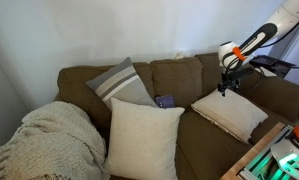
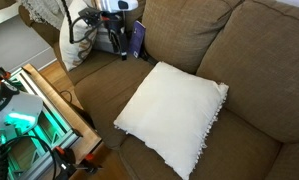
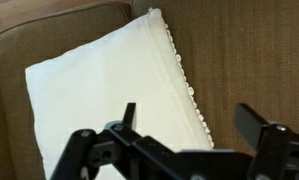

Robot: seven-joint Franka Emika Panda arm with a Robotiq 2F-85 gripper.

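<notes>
A white pillow with a pom-pom edge (image 2: pixel 174 115) lies flat on the brown couch seat, at the right in exterior view 1, where the same pillow (image 1: pixel 229 115) is also seen. In the wrist view this pillow (image 3: pixel 109 90) fills the left and middle, its beaded edge running down toward the gripper. My gripper (image 1: pixel 226 90) hangs above the pillow's back edge in exterior view 1. Its fingers (image 3: pixel 129 115) stand wide apart in the wrist view, with nothing between them.
A second white pillow (image 1: pixel 142 140) and a grey striped pillow (image 1: pixel 120 85) rest on the couch further left. A small dark purple item (image 1: pixel 165 101) leans at the backrest. A cream knitted blanket (image 1: pixel 49 147) covers the left end. The wooden robot table (image 1: pixel 251 155) borders the couch front.
</notes>
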